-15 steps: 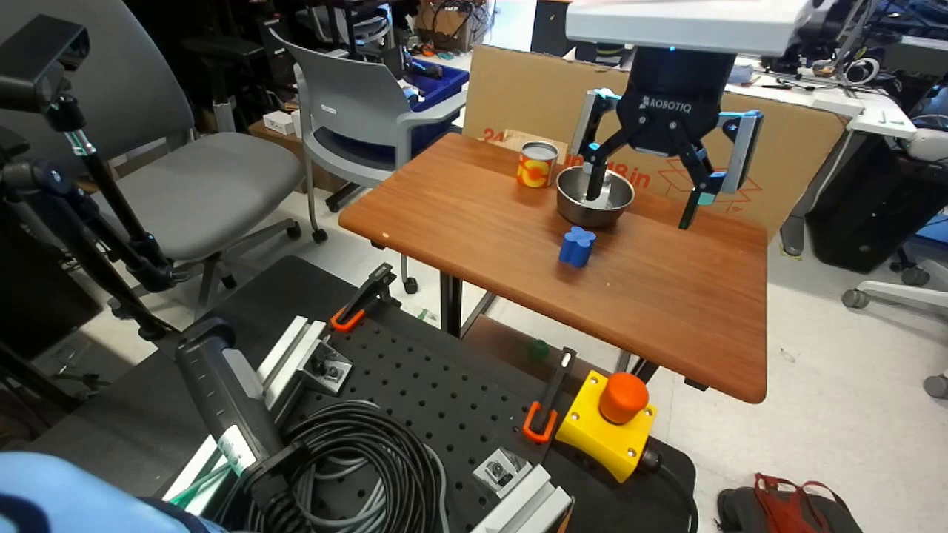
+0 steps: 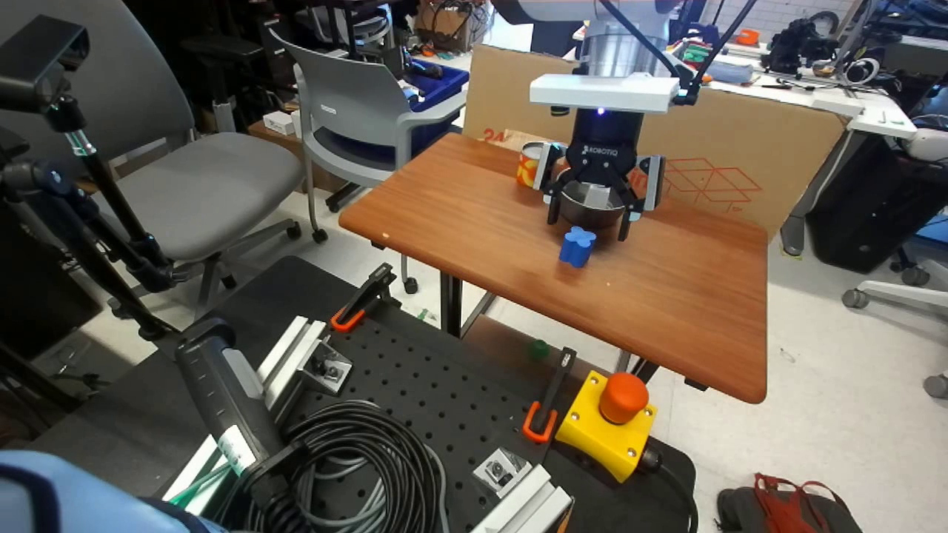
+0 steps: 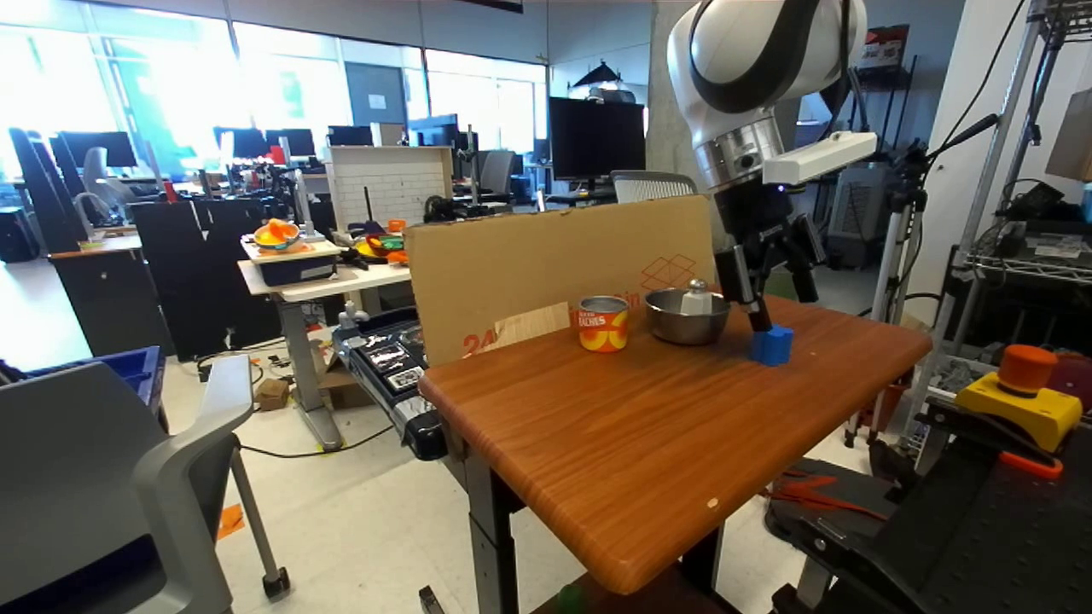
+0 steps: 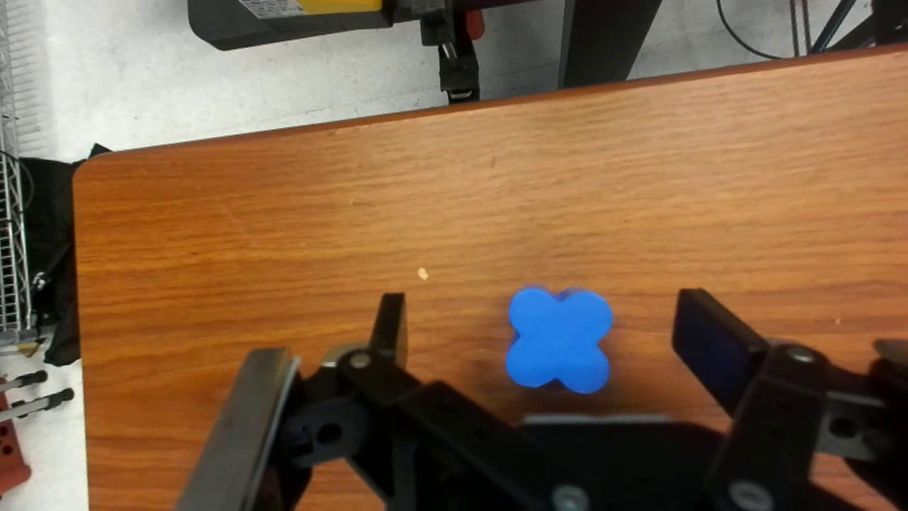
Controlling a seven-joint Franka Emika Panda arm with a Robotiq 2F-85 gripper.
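Note:
A blue block shaped like a four-lobed flower [image 4: 559,339] stands on the brown wooden table [image 4: 255,230]. In the wrist view it lies between and slightly beyond the two fingertips, touching neither. My gripper [image 2: 589,226] is open, its fingers spread wide with nothing held. From exterior view 1 it hangs low, in front of a metal bowl [image 2: 582,209] and behind the blue block. Inside the bowl a pale object with a rounded top [image 3: 697,298] pokes above the rim. A can with a peach label [image 3: 603,324] stands beside the bowl.
Behind the bowl and can, a cardboard sheet [image 3: 553,256] rises along the table's back edge. The front and the side of the table away from the can are clear. A yellow box with a red button [image 2: 606,426] sits on the black bench nearby.
In exterior view 1 my gripper has come down and moved left and back, now in front of the bowl, partly hiding it and the can. The block, bowl and can stay put.

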